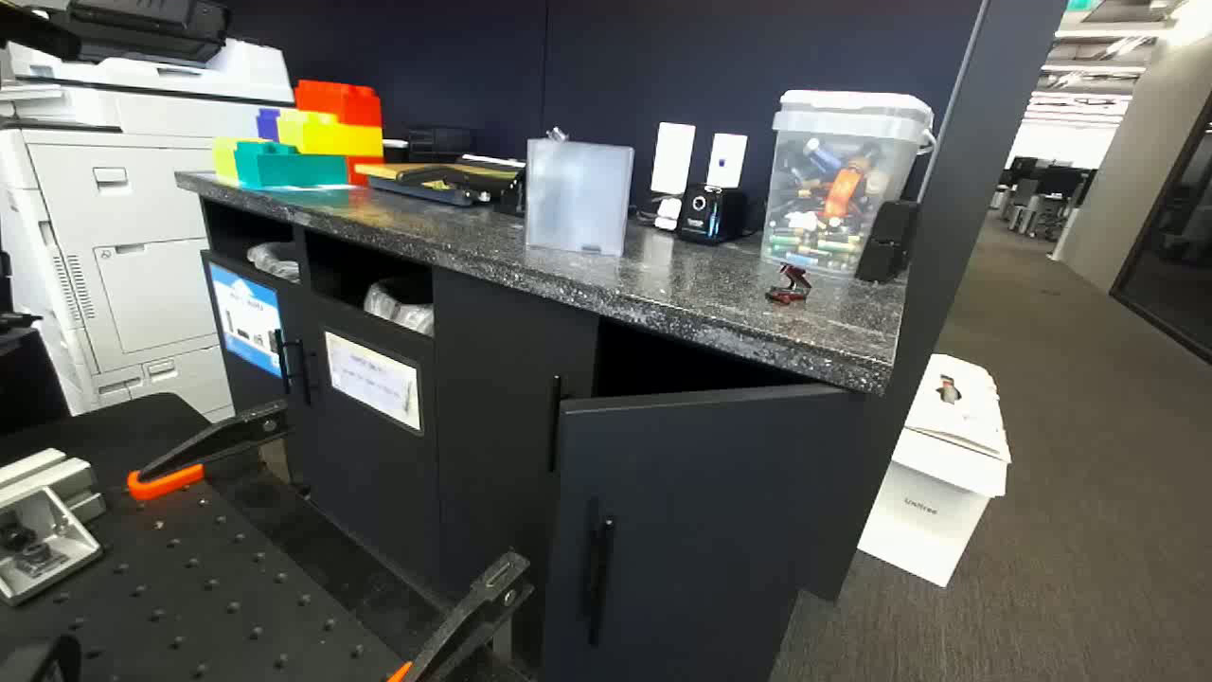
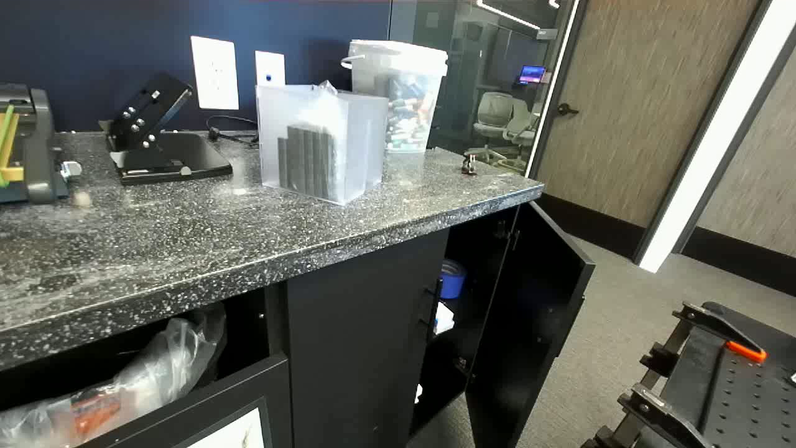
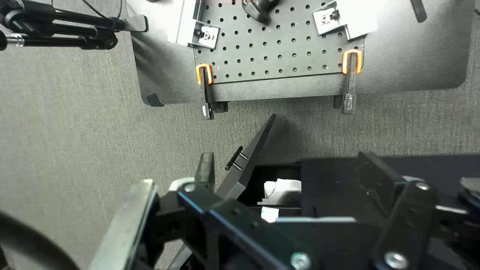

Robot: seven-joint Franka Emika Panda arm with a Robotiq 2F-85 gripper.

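In the wrist view my gripper is open, its two fingers wide apart with nothing held between them. Below it a black cabinet door (image 3: pixel 252 153) stands ajar, its handle (image 3: pixel 234 158) on the outer face. Between the fingers, farther down, the open compartment shows white items (image 3: pixel 286 189). Exterior view 1 shows the same door (image 1: pixel 704 511) swung out from under the counter's right end. From the other side, exterior view 2 shows the door (image 2: pixel 533 321) and a blue round item (image 2: pixel 451 279) on a shelf inside. Neither exterior view clearly shows the gripper.
On the speckled countertop (image 1: pixel 454 239) stand a translucent box (image 1: pixel 577 195), a lidded bucket (image 1: pixel 846 188), a small dark red object (image 1: pixel 791 284) and large toy blocks (image 1: pixel 301 169). Opposite the cabinet is a perforated table (image 3: pixel 265 40) with orange-tipped clamps (image 3: pixel 351 67) jutting out. Carpet lies between.
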